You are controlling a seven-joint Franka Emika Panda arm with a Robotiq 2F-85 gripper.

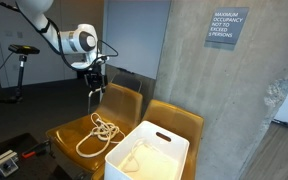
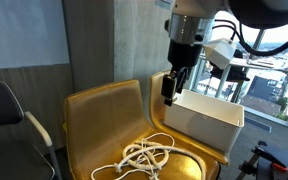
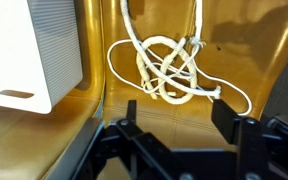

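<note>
A cream rope [image 1: 102, 132] lies in loose loops on the seat of the left tan chair. From above, the wrist view shows the rope [image 3: 166, 65] tangled, with a thinner white cord [image 3: 224, 82] curving round it. Over that chair hangs my gripper [image 2: 169, 101], its fingers pointing down and no rope hanging from them. The fingers [image 3: 132, 112] stand apart with the gripper open.
A white box [image 1: 144, 157] with open top sits on the neighbouring tan chair [image 1: 177, 122]; a pale strand [image 1: 134, 158] shows inside it. In the second exterior view, a dark chair [image 2: 14, 135] stands at left.
</note>
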